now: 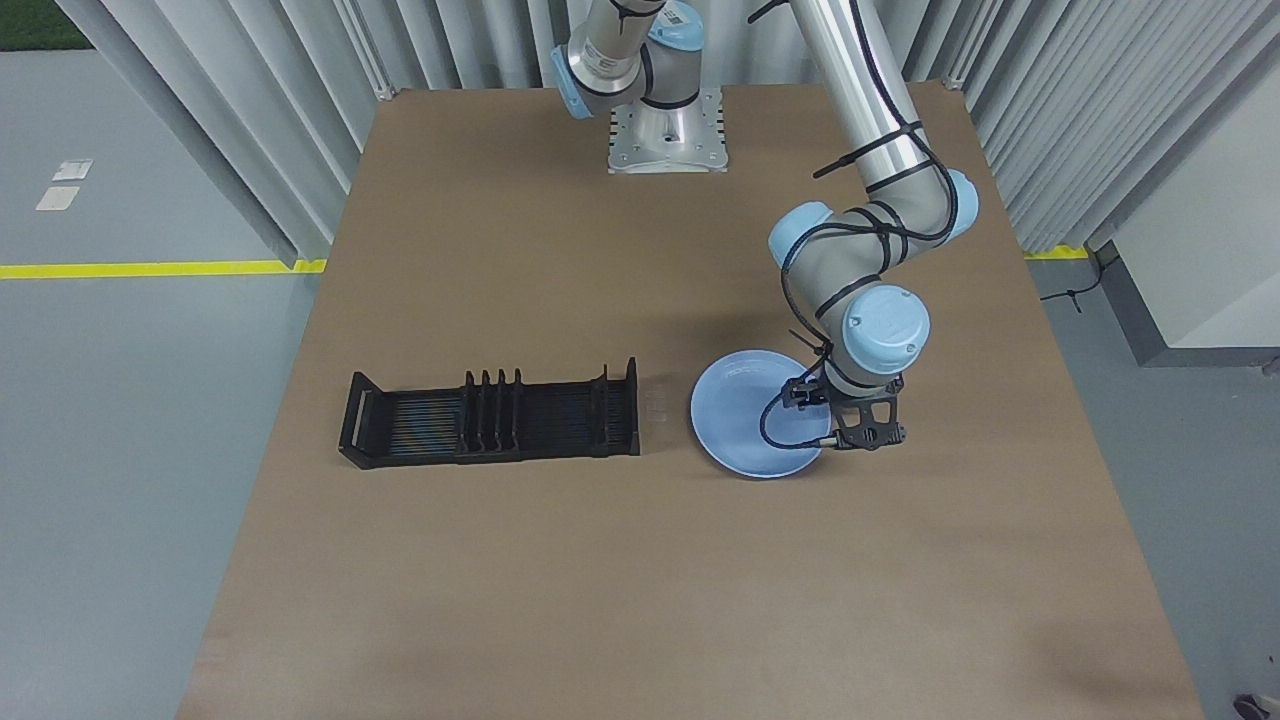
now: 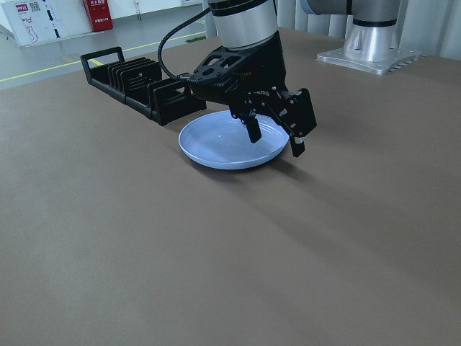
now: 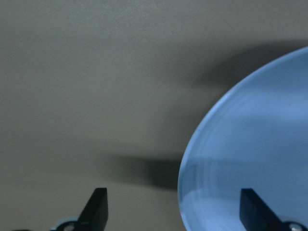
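Observation:
A blue plate (image 1: 738, 420) lies flat on the brown table, right of a black slotted rack (image 1: 426, 432). My gripper (image 2: 276, 137) hangs over the plate's right edge as the front view shows it, fingers open and pointing down. In the wrist view the plate's rim (image 3: 192, 154) curves between my two dark fingertips, one over bare table and one over the plate, with nothing gripped. The rack also shows behind the plate in the left view (image 2: 137, 94).
My arm (image 1: 666, 132) stands on a metal base at the back of the table (image 1: 600, 576). The table's front and right areas are clear.

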